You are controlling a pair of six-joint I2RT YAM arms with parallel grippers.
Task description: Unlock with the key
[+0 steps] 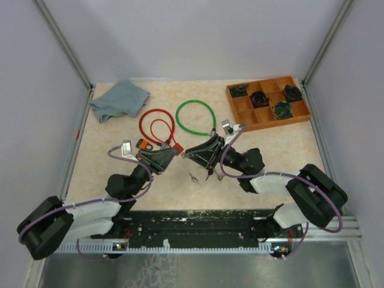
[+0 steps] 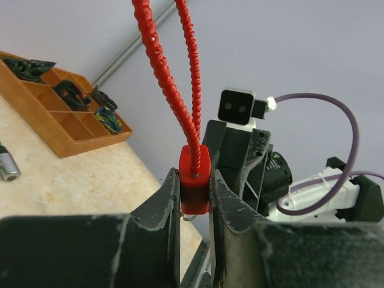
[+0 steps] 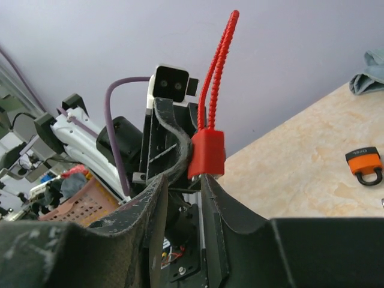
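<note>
A red padlock (image 2: 195, 189) with a red cable loop is clamped between the fingers of my left gripper. Below the lock body a small metal ring (image 2: 189, 217) shows; whether it belongs to a key in the lock I cannot tell. Facing it from the other side is my right gripper, its fingers apart and nothing clear between them. The same lock (image 3: 208, 153) appears just beyond those fingertips. From above, a tiny shiny piece (image 1: 183, 154) sits between the two grippers, too small to make out.
Small metal pieces (image 1: 195, 179) lie on the table below the grippers. An orange padlock lies at the left. Also on the table are a red cable (image 1: 143, 125), a green cable (image 1: 195, 101), a blue cloth (image 1: 120, 100) and a compartment tray (image 1: 243, 111).
</note>
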